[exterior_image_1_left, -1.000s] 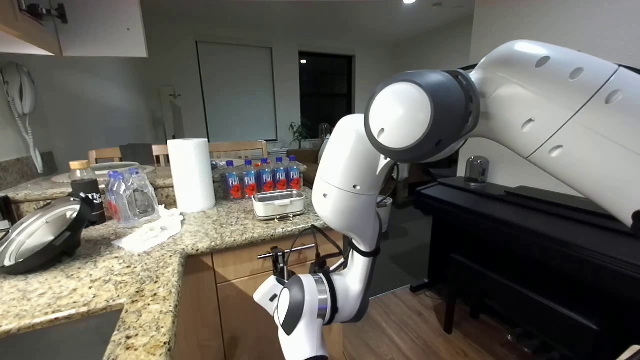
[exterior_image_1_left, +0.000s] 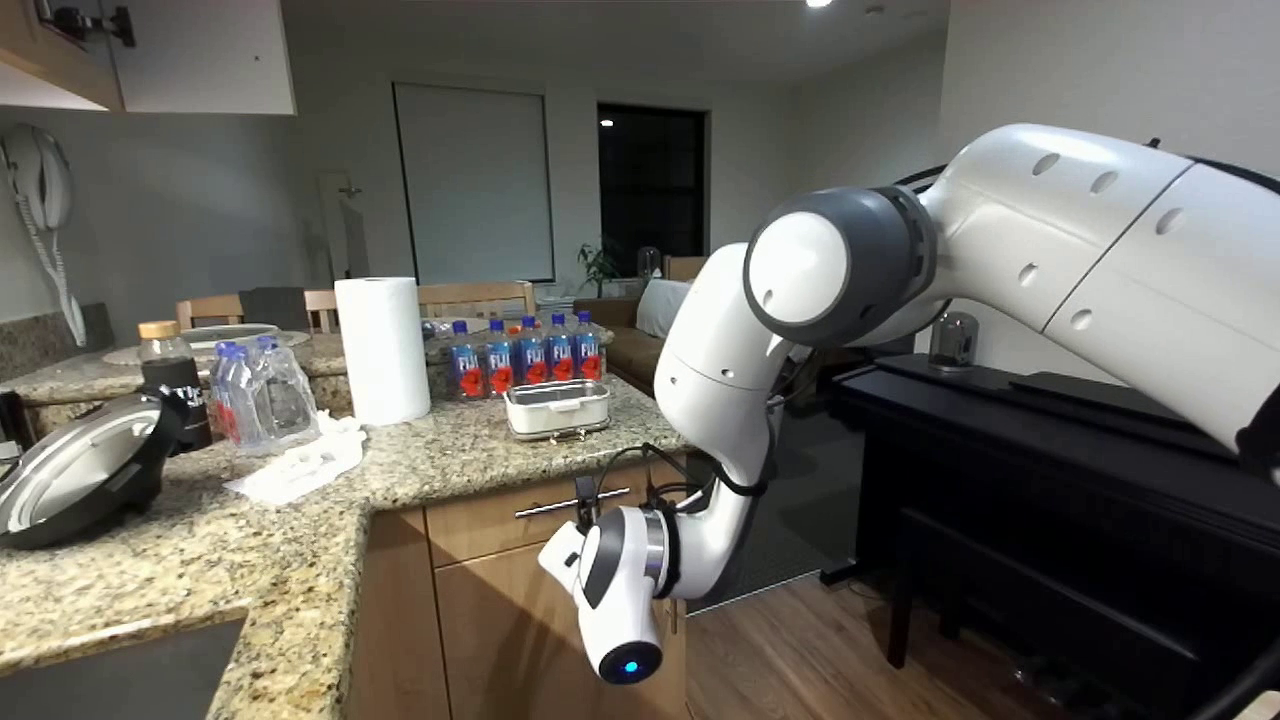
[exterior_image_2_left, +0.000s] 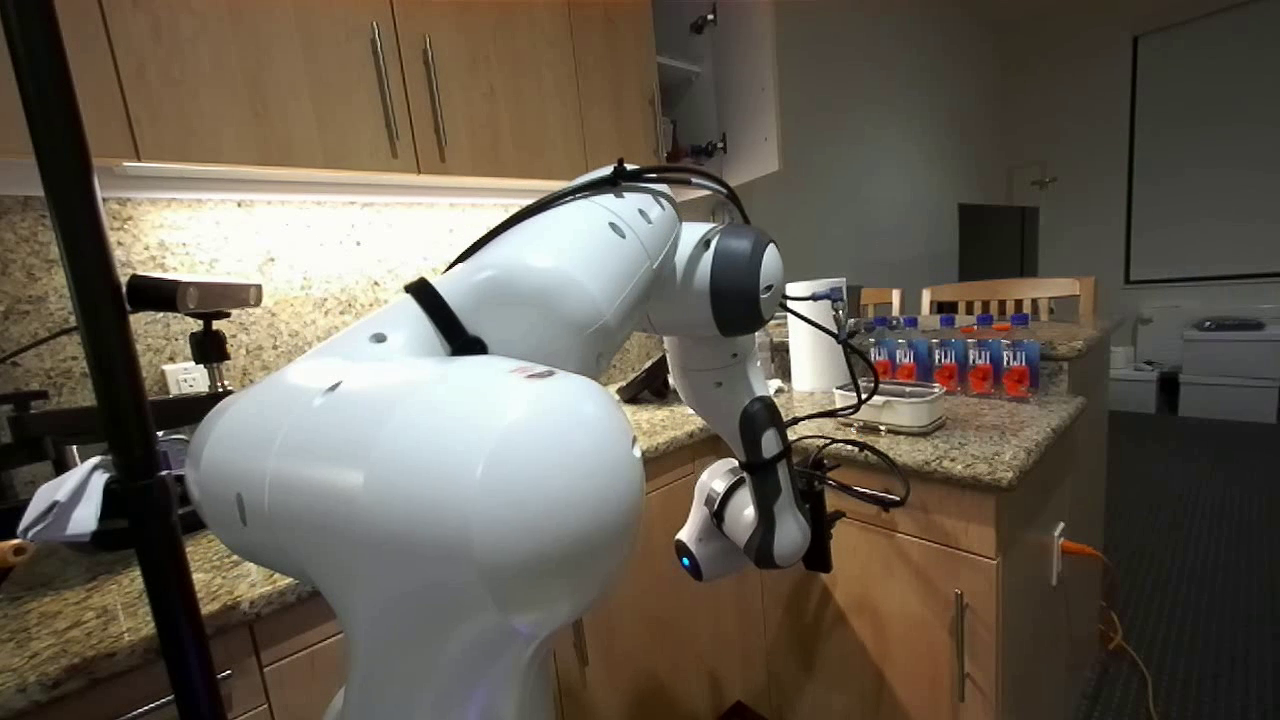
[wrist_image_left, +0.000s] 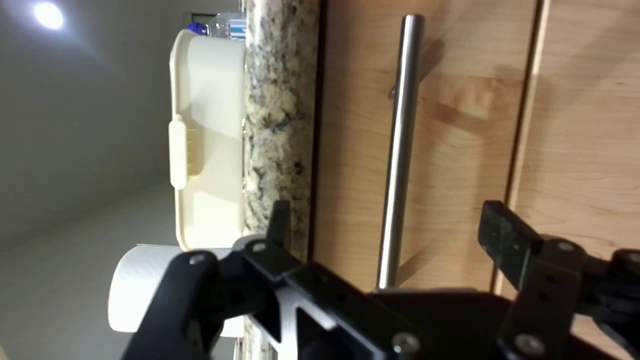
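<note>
In the wrist view a steel bar handle (wrist_image_left: 402, 138) runs up the front of a wooden drawer (wrist_image_left: 468, 132). My gripper stands open, its two dark fingers apart on either side of the bar's line, with nothing clasped between them. One fingertip (wrist_image_left: 279, 225) overlaps the granite counter edge in this view, and the other is over the seam below the drawer. How far the fingertips are from the bar is hard to tell. From the first exterior view, the same handle (exterior_image_1_left: 546, 509) shows beside my wrist; the fingers are mostly hidden there.
On the counter (exterior_image_1_left: 468, 462) above the drawer sit a cream container (exterior_image_1_left: 558, 410), a paper towel roll (exterior_image_1_left: 381, 352) and several water bottles (exterior_image_1_left: 529, 356). A black lid (exterior_image_1_left: 90, 468) lies at the left. Open floor (exterior_image_1_left: 768, 648) shows right of the cabinet.
My arm has moved farther from the camera, toward the drawer, with the wrist now higher and farther right in the first exterior view. The drawer and counter items look unmoved.
</note>
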